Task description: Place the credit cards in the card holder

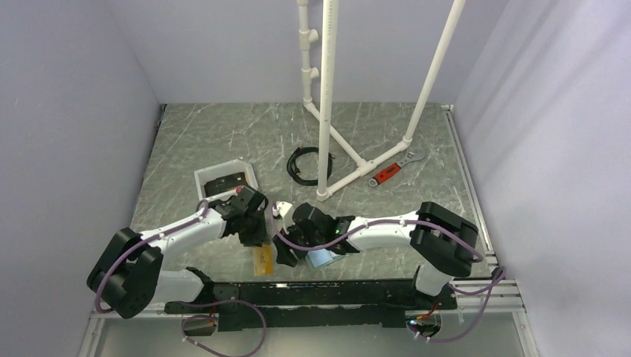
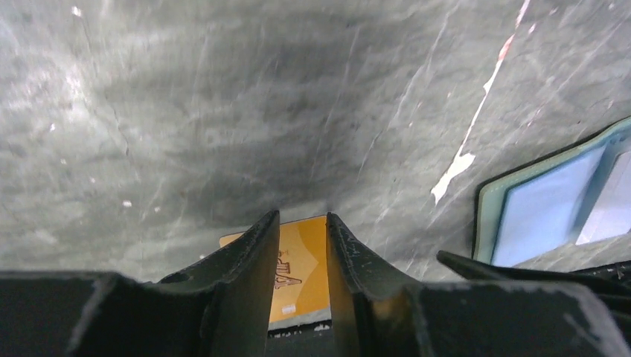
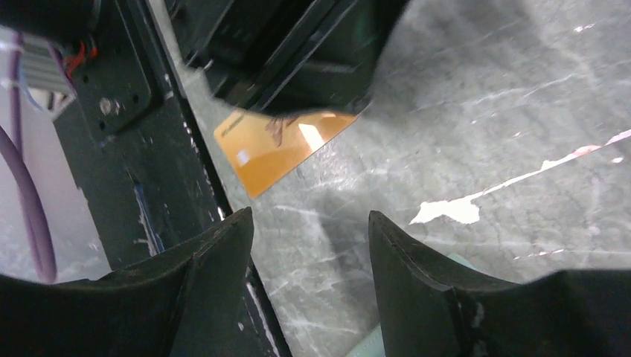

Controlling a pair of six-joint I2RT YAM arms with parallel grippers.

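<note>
A yellow-orange card (image 1: 262, 262) (image 2: 298, 245) (image 3: 257, 149) lies flat on the table, close to its front edge. My left gripper (image 1: 255, 242) is over its far end, fingers apart; whether the tips touch the card cannot be made out. Right of the card is a pale green holder (image 1: 316, 262) (image 2: 487, 216) (image 3: 368, 346), with a blue panel (image 2: 547, 208) and a white card-like piece (image 2: 609, 204) on it. My right gripper (image 1: 285, 260) stands open between card and holder, nothing between its fingers. The right arm hides part of the holder from above.
A white tray (image 1: 248, 172) with a dark item stands at the back left. Beyond the arms lie a coiled black cable (image 1: 294, 167), white pipe stand (image 1: 344, 186) and red-handled wrench (image 1: 387, 173). A dark strip (image 3: 216, 175) borders the front edge.
</note>
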